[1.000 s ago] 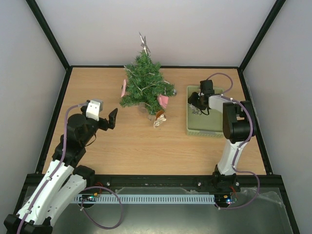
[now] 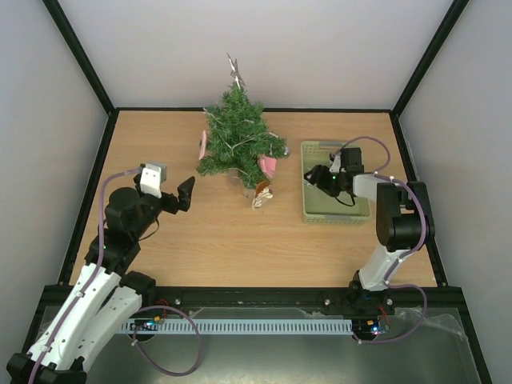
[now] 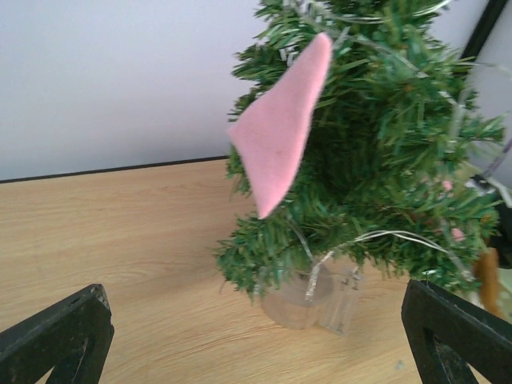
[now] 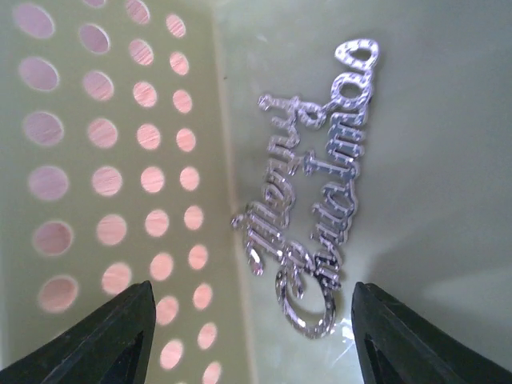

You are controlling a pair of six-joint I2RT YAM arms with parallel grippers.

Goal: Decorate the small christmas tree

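Note:
The small Christmas tree (image 2: pixel 238 132) stands at the back middle, with pink ornaments and a silver topper (image 2: pixel 236 70); a pink felt piece (image 3: pixel 280 120) hangs on its side in the left wrist view. My left gripper (image 2: pixel 180 196) is open, empty, left of the tree. My right gripper (image 2: pixel 318 178) is open inside the green basket (image 2: pixel 336 216), over a silver "Merry Christmas" ornament (image 4: pixel 345 144) lying on the basket floor near a perforated wall.
A brown and white ornament (image 2: pixel 262 194) is at the tree's foot. The front middle and left back of the wooden table (image 2: pixel 240 248) are bare.
My right arm has shifted slightly within the basket area, and the basket sits a little further left than before. The left arm is still.

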